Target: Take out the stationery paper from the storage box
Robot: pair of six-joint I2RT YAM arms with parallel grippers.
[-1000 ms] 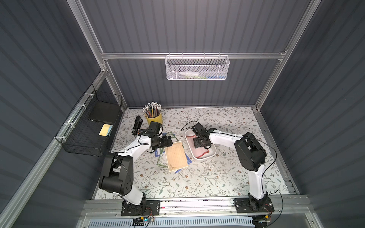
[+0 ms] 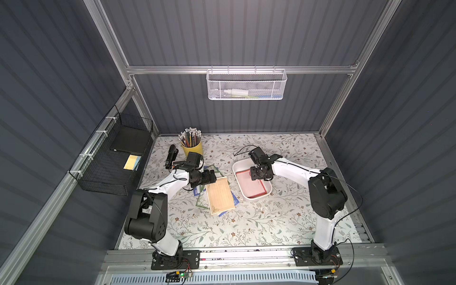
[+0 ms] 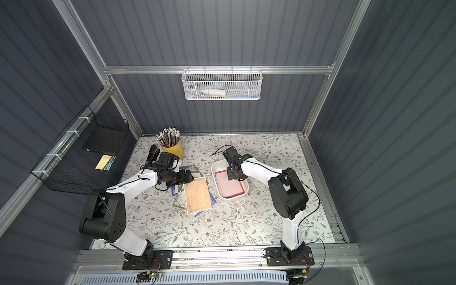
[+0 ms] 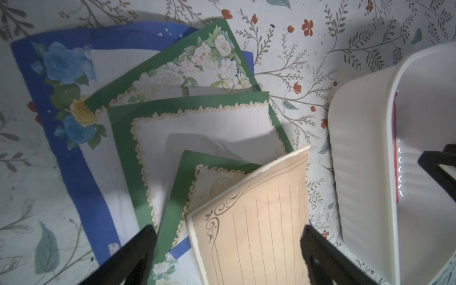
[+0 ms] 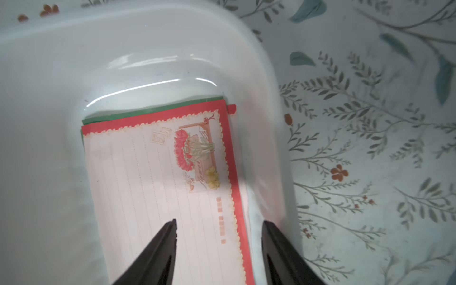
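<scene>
Pink red-bordered stationery paper (image 5: 156, 190) lies in the white storage box (image 5: 52, 61), with a green edge showing beneath it. My right gripper is over the box, fingers parted and nothing between them. To the left of the box, a pile of blue- and green-bordered sheets lies on the table, topped by a cream lined paper (image 4: 251, 228). My left gripper stands open above this pile, holding nothing.
A yellow cup of pencils (image 2: 191, 149) stands at the back left beside a black object (image 2: 171, 155). A white mesh basket (image 2: 246, 85) hangs on the back wall; a black wire basket (image 2: 102, 175) hangs left. The table's right side is fairly clear.
My right gripper has risen and moved a little right, uncovering more of the pink paper in the box. The left arm has barely moved.
</scene>
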